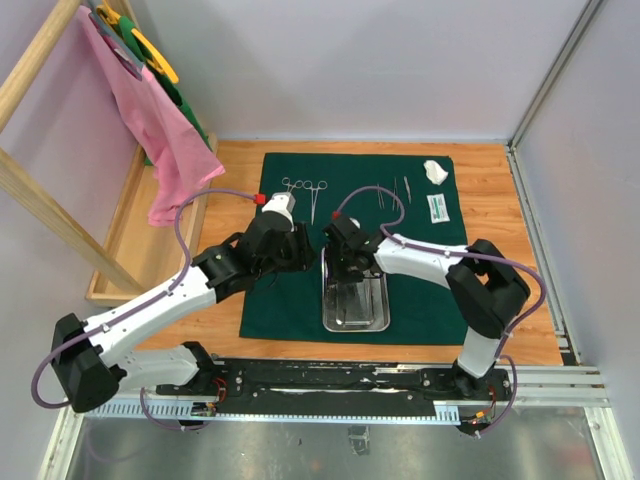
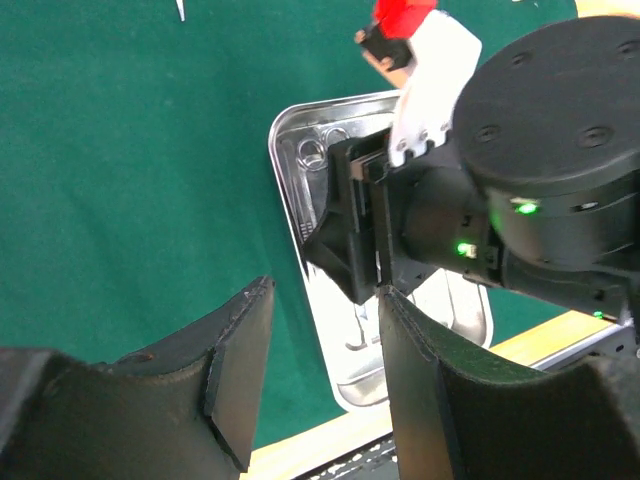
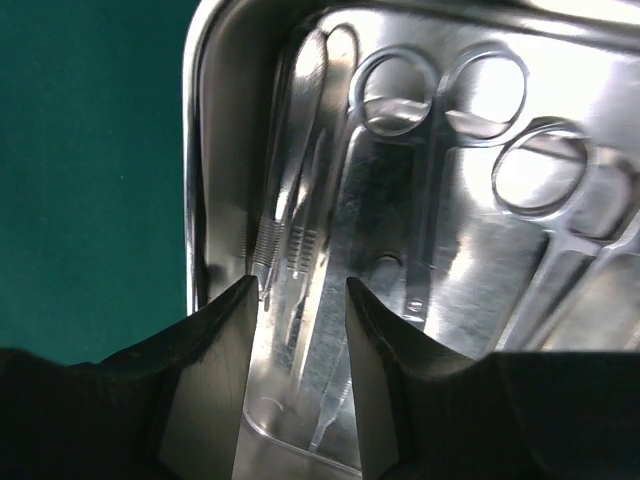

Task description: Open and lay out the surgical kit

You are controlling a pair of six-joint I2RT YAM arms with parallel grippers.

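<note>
The steel tray (image 1: 356, 318) lies on the green drape (image 1: 284, 318). My right gripper is over the tray's left end, fingers apart above slim instruments (image 3: 287, 160); ringed instruments (image 3: 560, 230) lie beside them. My left gripper hangs over the drape left of the tray, fingers apart with nothing between them. In the top view, ringed scissor-like instruments (image 1: 313, 197), several thin instruments (image 1: 395, 198), a white packet (image 1: 437, 208) and white gauze (image 1: 435, 172) lie along the back of the drape.
A wooden rack (image 1: 113, 275) with pink cloth (image 1: 175, 185) stands at the left. The drape's right side and front left are clear. The two arms are close together above the drape.
</note>
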